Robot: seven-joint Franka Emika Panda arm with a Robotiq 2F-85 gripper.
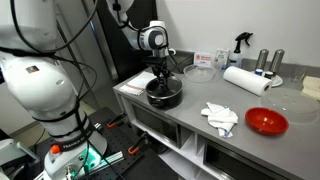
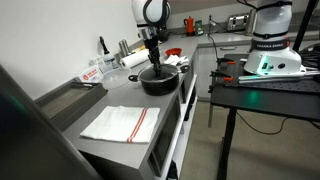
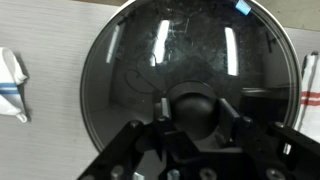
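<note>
A black pot [image 1: 164,98] stands on the grey counter, and its dark glass lid [image 3: 130,75] with a metal rim fills most of the wrist view. My gripper is shut on the round black knob [image 3: 194,105] of the lid, one finger at each side. In the second exterior view the gripper [image 2: 156,66] points down over the pot [image 2: 155,82]. Whether the lid rests fully on the pot's rim cannot be told from these views.
A white cloth [image 1: 221,117] and a red bowl [image 1: 266,121] lie to the right. Behind are a clear bowl [image 1: 200,73] and a paper towel roll [image 1: 246,80]. A striped towel [image 2: 120,123] lies flat on the counter's other side.
</note>
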